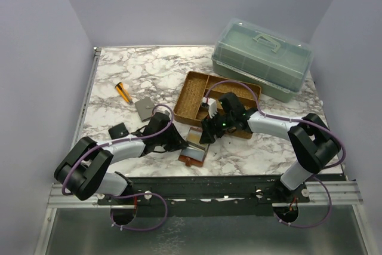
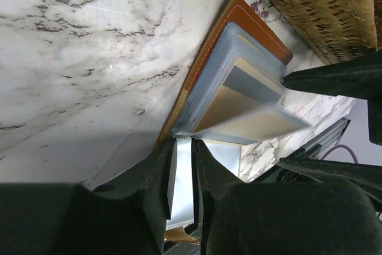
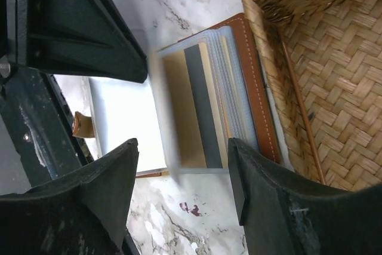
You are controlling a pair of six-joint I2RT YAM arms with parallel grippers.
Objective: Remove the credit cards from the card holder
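Note:
The brown leather card holder (image 1: 194,157) lies open near the front edge, its clear sleeves (image 3: 233,88) holding tan and dark cards (image 3: 185,106). My left gripper is shut on a clear sleeve at the middle of the holder, above a white panel (image 3: 125,117). My right gripper is open over the holder's card side, its fingers either side of the sleeves in the right wrist view.
A woven divided basket (image 1: 191,94) sits just behind the holder. A clear lidded box (image 1: 259,58) is at the back right. A yellow tool (image 1: 123,92), grey card (image 1: 144,108) and black item (image 1: 117,131) lie to the left.

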